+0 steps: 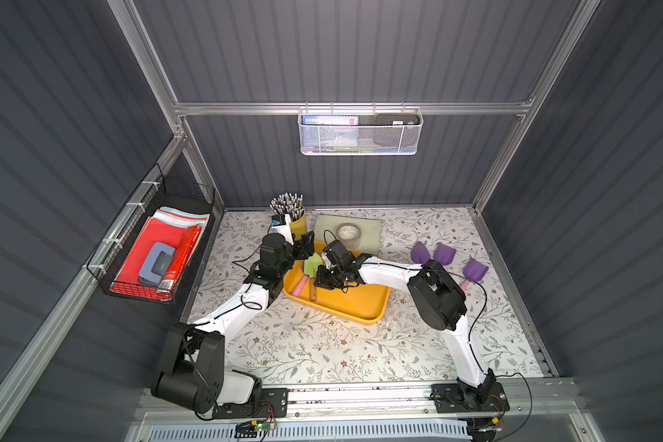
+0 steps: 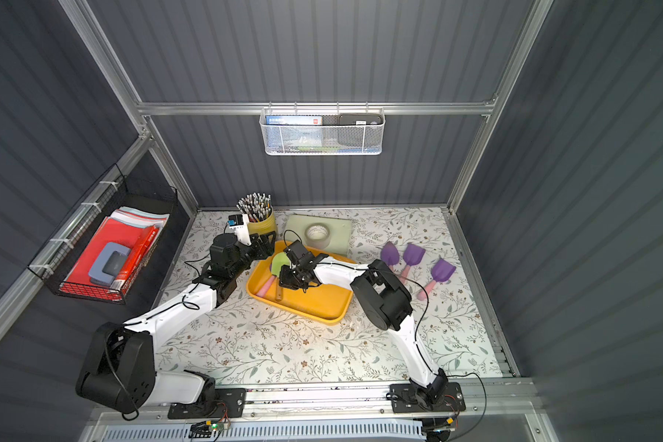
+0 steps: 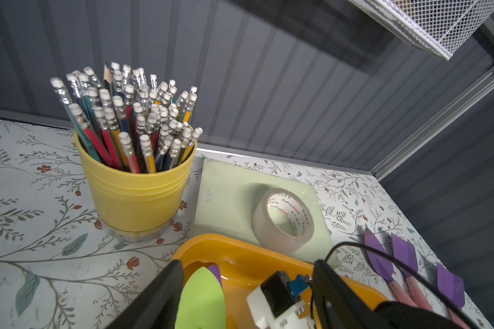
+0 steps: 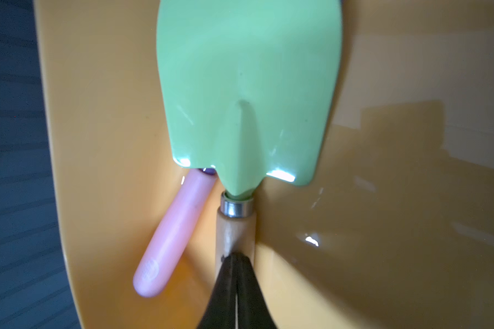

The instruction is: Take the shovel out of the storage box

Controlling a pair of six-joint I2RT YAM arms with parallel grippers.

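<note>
In the orange storage box point(image 1: 346, 318) lies a green shovel point(image 4: 247, 82) with a wooden handle point(image 4: 235, 233). Part of its blade covers a purple shovel, whose pink handle point(image 4: 173, 235) sticks out on the left. My right gripper is shut, its fingertips over the wooden handle; nothing shows between them, and whether they touch it cannot be told. Above the box's back left corner my left gripper point(image 1: 308, 241) stands open and empty, the green blade point(image 3: 203, 301) beyond its fingers.
A yellow pencil cup point(image 3: 137, 192) stands close by my left gripper. Behind the box, a tape roll point(image 3: 282, 219) sits on a pale green board point(image 1: 372, 232). Several purple shovels point(image 1: 444, 254) lie to the right. The table in front is clear.
</note>
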